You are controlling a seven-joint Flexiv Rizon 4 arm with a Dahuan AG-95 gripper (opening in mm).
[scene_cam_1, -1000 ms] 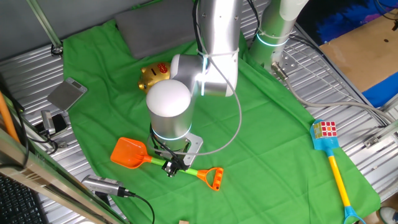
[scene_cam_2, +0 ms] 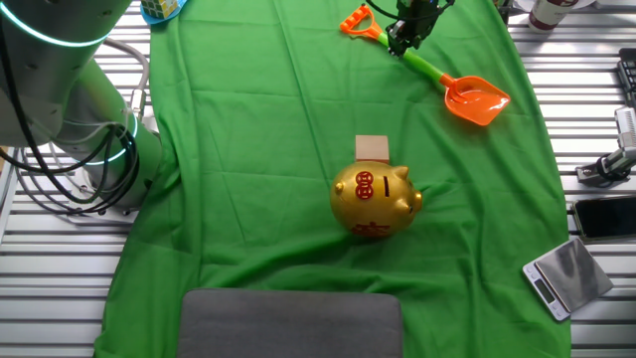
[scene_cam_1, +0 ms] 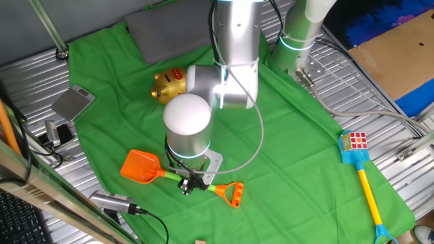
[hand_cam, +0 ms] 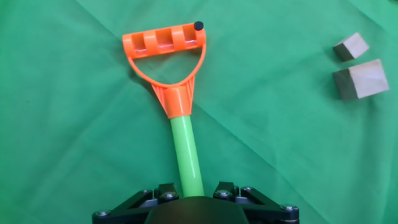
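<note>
A toy shovel with an orange scoop (scene_cam_1: 140, 167), green shaft (hand_cam: 187, 152) and orange D-shaped handle (hand_cam: 165, 40) lies on the green cloth. My gripper is over the shaft, open, its two black fingers (hand_cam: 166, 191) spread on either side with a gap to the green rod. From the second exterior view, the gripper (scene_cam_2: 401, 45) appears at the top, over the shaft near the handle (scene_cam_2: 360, 21). How high the fingertips are above the cloth cannot be told.
A gold piggy bank (scene_cam_2: 376, 200) sits beside a wooden block (scene_cam_2: 372, 148). Two wooden blocks show in the wrist view, the larger block (hand_cam: 362, 79) nearer. A blue-and-yellow shovel (scene_cam_1: 368, 193) with a puzzle cube (scene_cam_1: 354, 141) lies right. A small scale (scene_cam_1: 73, 103) is left.
The arm has shifted slightly down and to the right in the first exterior view, with the gripper sliding a little along the shaft toward the handle. The shovel has not moved.
</note>
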